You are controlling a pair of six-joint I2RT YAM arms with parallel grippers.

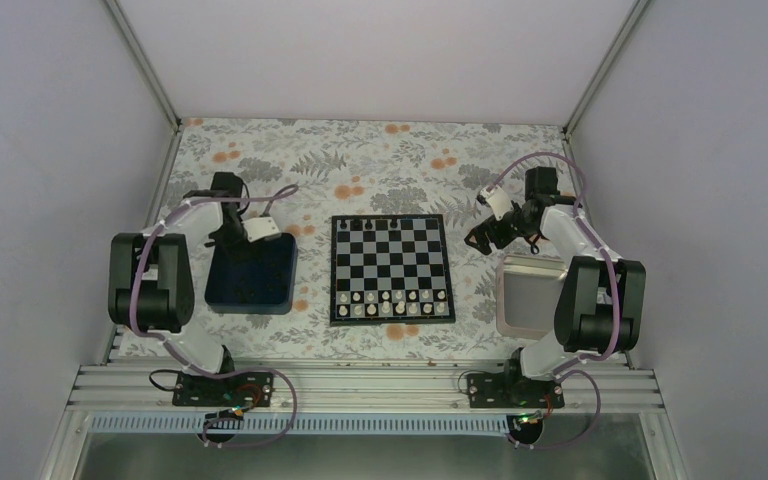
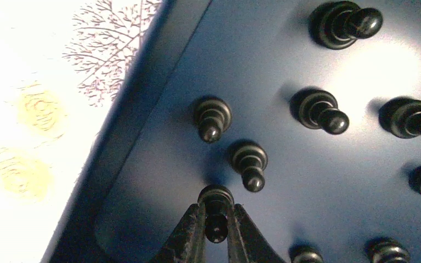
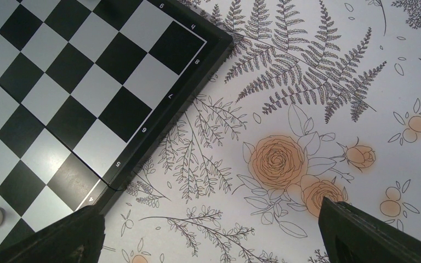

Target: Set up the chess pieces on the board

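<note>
Over the dark blue tray [image 1: 250, 295] at left, my left gripper is shut on a black piece [image 2: 216, 222]; several other black pieces [image 2: 211, 118] stand upright inside. The chessboard [image 1: 388, 260] carries two full-looking rows of white pieces [image 1: 385, 305] along its near side and several black pieces [image 1: 368, 224] on its far row. My right gripper is open and empty, above the table just right of the board, whose edge shows in the right wrist view.
An empty pale tray [image 1: 530, 320] sits at the right, below the right arm. The table beyond the board is clear, as are narrow strips either side of it.
</note>
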